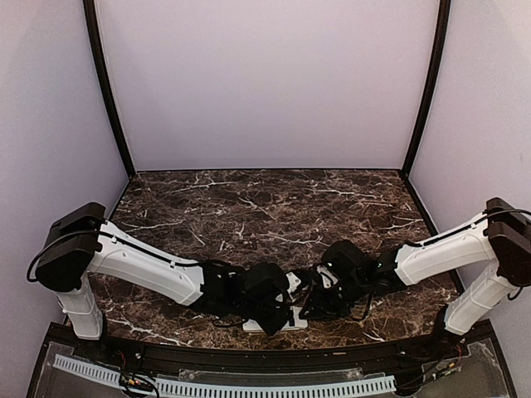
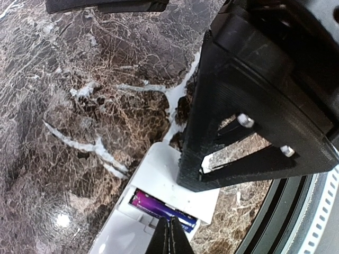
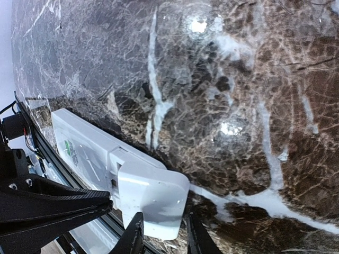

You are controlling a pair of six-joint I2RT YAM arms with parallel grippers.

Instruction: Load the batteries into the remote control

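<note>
The white remote control (image 3: 85, 145) lies on the marble table, its battery compartment uncovered near one end. Inside that compartment, the left wrist view shows a purple and black battery (image 2: 161, 210); whether another lies beside it cannot be made out. My left gripper is shut, with nothing between its fingers, its tips at the compartment beside the battery. Over the remote's end stands my right gripper, its fingers parted near the white end piece. One right finger (image 2: 198, 169) appears against that end in the left wrist view.
Both arms meet close together at the table's front edge, hiding most of the remote from above. A dark rail (image 1: 207, 355) and a white slotted strip (image 1: 274, 388) run along the front. The marble table (image 1: 265, 207) behind is clear.
</note>
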